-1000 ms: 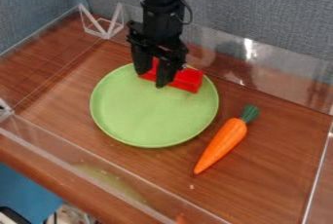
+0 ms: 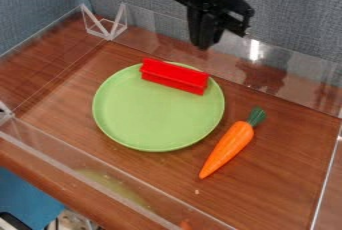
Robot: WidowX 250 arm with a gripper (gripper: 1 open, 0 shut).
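Note:
A red block [image 2: 174, 77] lies on the upper part of a green plate [image 2: 156, 116], near its back rim. An orange carrot [image 2: 227, 147] with a green top lies on the wood to the plate's right. My black gripper [image 2: 209, 36] hangs at the top of the view, above and behind the plate and clear of the block; whether its fingers are open or shut is hard to tell.
The wooden table [image 2: 281, 169] is bounded by clear low walls and a grey textured back panel [image 2: 287, 24]. White wire pieces stand at the back left and left edge. The table left of the plate is clear.
My gripper has risen up and to the right, away from the red block. The block, plate and carrot look unmoved.

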